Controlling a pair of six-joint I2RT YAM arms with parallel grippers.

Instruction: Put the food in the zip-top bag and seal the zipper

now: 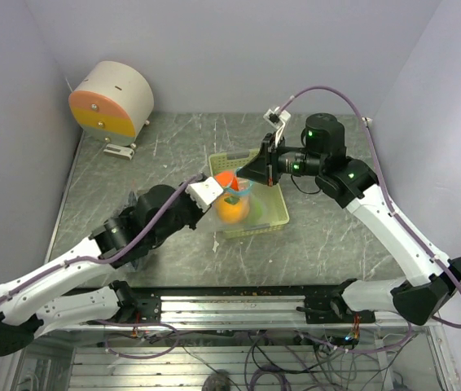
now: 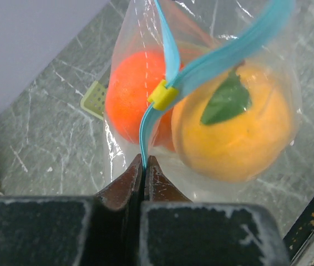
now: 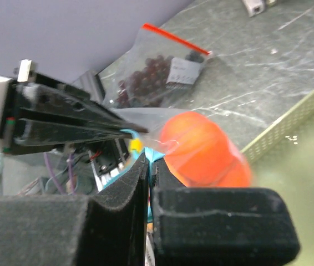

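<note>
A clear bag with a light-blue zipper strip (image 2: 223, 64) hangs between my grippers, holding an orange-red fruit (image 2: 137, 94) and a yellow-orange fruit (image 2: 232, 124) with a green leaf (image 2: 227, 100). My left gripper is shut on one end of the strip, just below the yellow slider (image 2: 162, 95). Beyond the slider the strip's two sides spread apart, so the mouth gapes. In the right wrist view, my right gripper is shut, with blue strip pinched at its fingertips. The top view puts both grippers close together over the basket's left side.
Beneath the bag lies a pale green basket (image 1: 276, 213). A second bag of dark grapes with a red zipper (image 3: 160, 72) rests on the grey marbled table. At the back left stands a rounded bread box (image 1: 112, 102). The table's right side is clear.
</note>
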